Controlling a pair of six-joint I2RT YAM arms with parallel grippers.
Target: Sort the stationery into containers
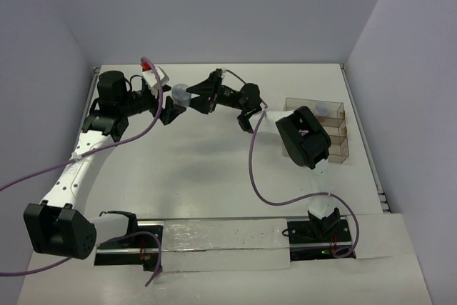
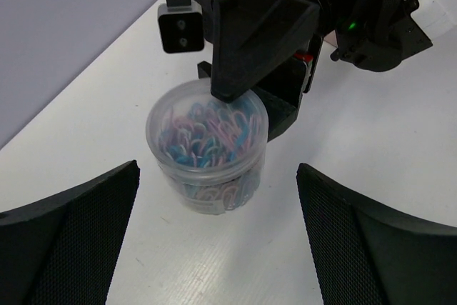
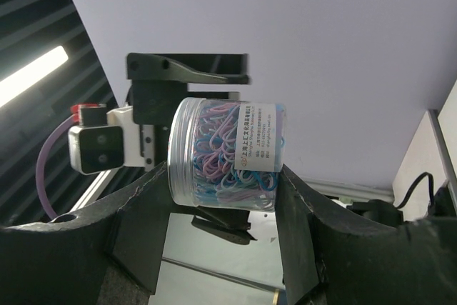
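Observation:
A clear round jar of coloured paper clips (image 1: 181, 96) is held up above the far left of the table. My right gripper (image 1: 196, 97) is shut on it; in the right wrist view the jar (image 3: 227, 155) sits between the two black fingers, its white label showing. Facing it from the left, my left gripper (image 1: 166, 103) stands open. In the left wrist view its fingers (image 2: 71, 237) are wide apart, and the jar (image 2: 208, 148) lies beyond the gap, lid towards the camera. The clear divided container (image 1: 305, 100) stands at the table's right, partly covered by my right arm.
A round clear item (image 1: 322, 110) lies in the container's far compartment. Purple hoses (image 1: 251, 169) trail from both arms, one across the table. The middle and front of the white table (image 1: 193, 183) are bare. Grey walls close in the back and sides.

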